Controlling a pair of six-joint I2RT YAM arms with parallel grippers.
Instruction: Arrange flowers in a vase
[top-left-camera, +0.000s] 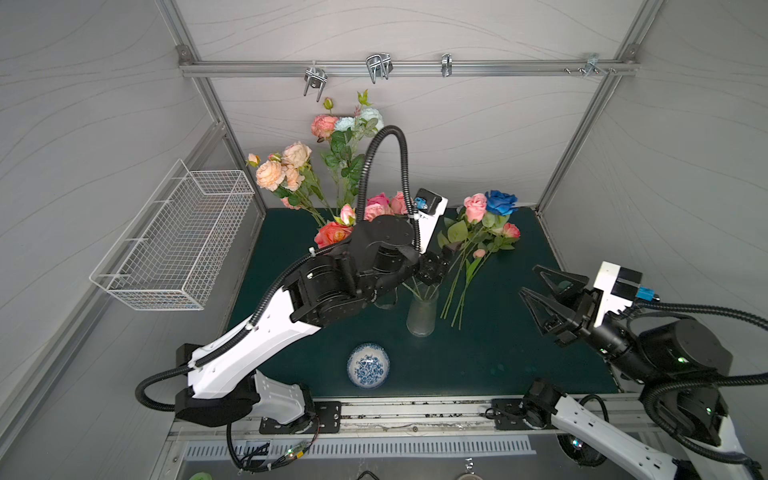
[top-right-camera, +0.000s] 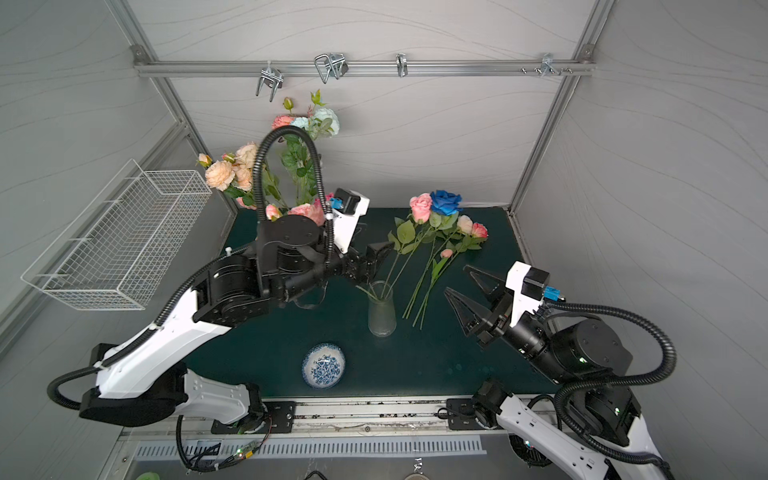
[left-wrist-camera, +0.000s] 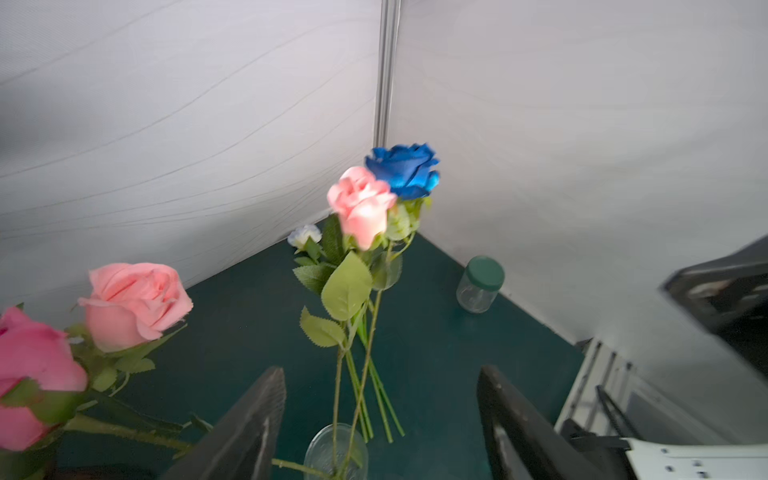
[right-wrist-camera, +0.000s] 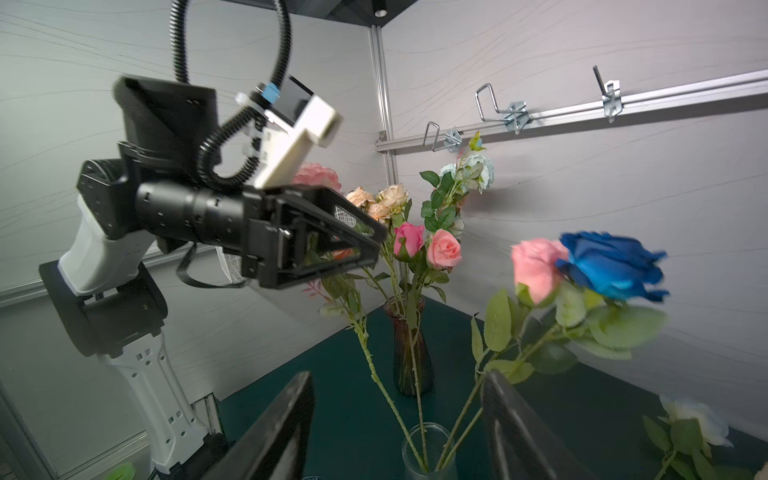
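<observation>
A clear vase (top-left-camera: 421, 318) stands mid-table with long stems, among them a pink rose (top-left-camera: 475, 206) and a blue rose (top-left-camera: 500, 202) leaning right. Above the vase is my left gripper (top-right-camera: 369, 260); in the left wrist view its fingers are apart with nothing held. My right gripper (top-right-camera: 465, 301) hangs open to the right of the vase, empty. At the back left, a dark vase (right-wrist-camera: 408, 360) holds peach, pink and pale blue flowers. More stems with small blooms (top-right-camera: 472, 228) lie at the back right.
A patterned bowl (top-left-camera: 369, 368) sits at the front. A wire basket (top-left-camera: 172, 240) hangs on the left wall. A jar (left-wrist-camera: 480, 284) with a green lid stands near a wall. The table's (top-left-camera: 544, 344) right front is clear.
</observation>
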